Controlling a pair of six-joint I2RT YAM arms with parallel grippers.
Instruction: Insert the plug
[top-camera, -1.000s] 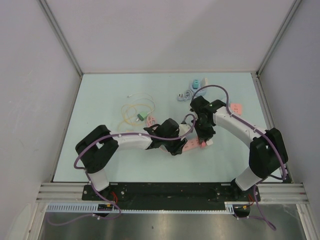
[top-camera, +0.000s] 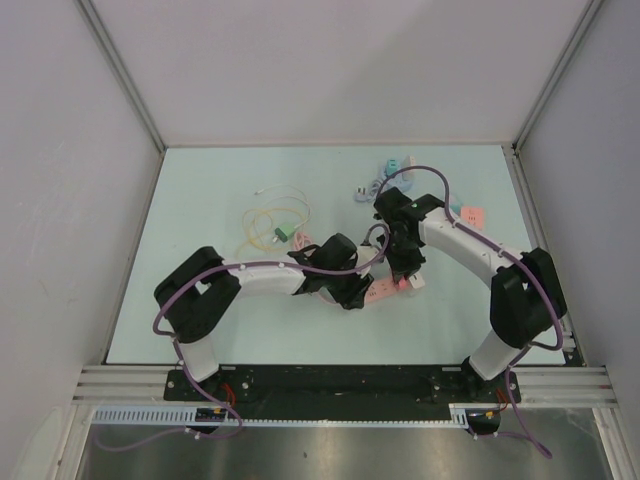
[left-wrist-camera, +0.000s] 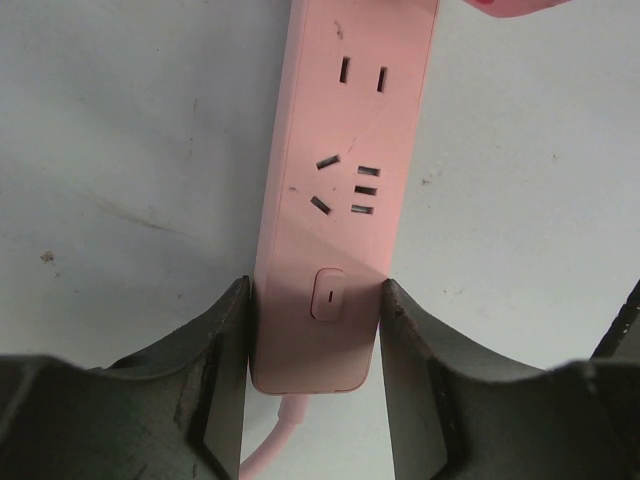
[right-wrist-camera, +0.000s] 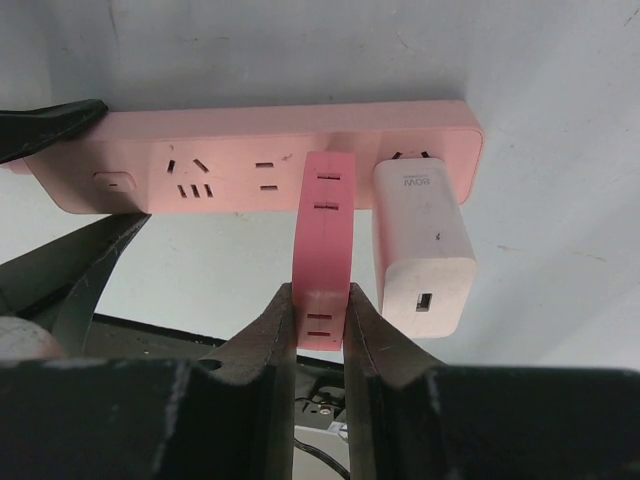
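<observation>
A pink power strip (left-wrist-camera: 340, 230) lies flat on the table, its slots facing up. My left gripper has its fingers against both long sides of the strip's cord end, by the switch. My right gripper is shut on a red-pink plug adapter (right-wrist-camera: 325, 225) with slots in its faces. In the right wrist view the adapter's far end overlaps the strip, between the open slots and a white 80W charger (right-wrist-camera: 425, 245) seated at the strip's other end. The adapter's prongs are hidden, so I cannot tell whether they are in the slots.
Behind the arms lie a light-blue plug and cord bundle (top-camera: 375, 188), a green plug (top-camera: 284, 232) with yellow cable (top-camera: 258, 222), and a flat pink piece (top-camera: 473, 216) at the right. The table's left side and front strip are clear.
My right arm has shifted slightly to the left with the adapter, and more of the white charger shows beside it. My left arm has barely moved.
</observation>
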